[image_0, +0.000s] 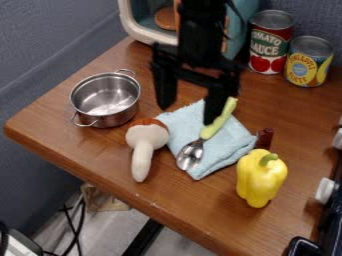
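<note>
My black gripper hangs in the upper middle, blurred, its two fingers apart with nothing visible between them. It is above the table just behind a folded light-blue cloth, on which a spoon with a pale green handle lies. Left of the cloth lies a white toy mushroom, and farther left stands a steel pot. A yellow pepper sits at the right front.
Behind stand a tomato sauce can, a yellow can and a teal box. A dark red item is beside the cloth, a black appliance at the right edge. Bare table shows at left.
</note>
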